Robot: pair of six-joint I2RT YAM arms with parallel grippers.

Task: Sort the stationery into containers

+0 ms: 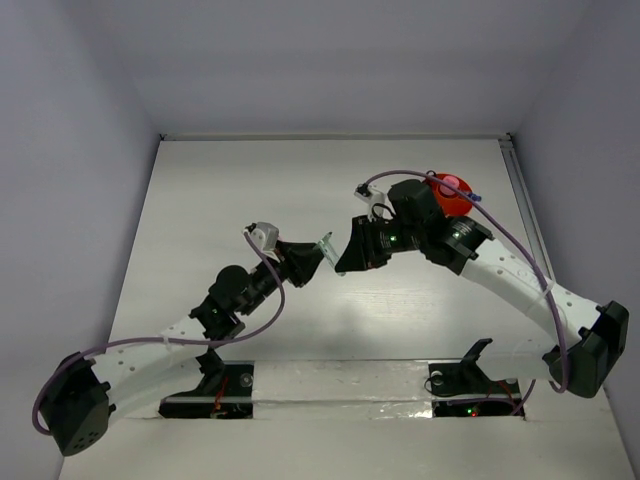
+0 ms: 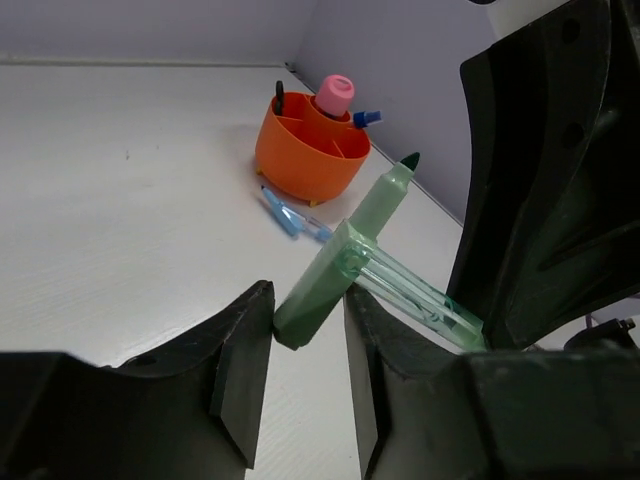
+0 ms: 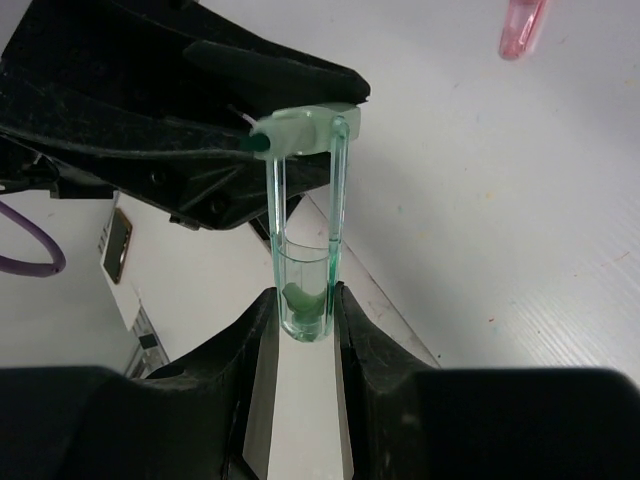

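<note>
A pale green marker-like item with a clear part (image 1: 330, 252) hangs between my two grippers above the table. My right gripper has its fingertips at the clear end. My left gripper reaches to the green end, its fingertips close around it; whether they grip is unclear. An orange organiser (image 2: 305, 160) at the back right holds a pink item (image 2: 335, 92) and a blue one (image 2: 366, 117). Light blue stationery (image 2: 285, 212) lies before it. A pink item (image 3: 520, 28) lies on the table in the right wrist view.
The white table (image 1: 220, 185) is largely clear at the back and middle. Walls border it at the back and sides.
</note>
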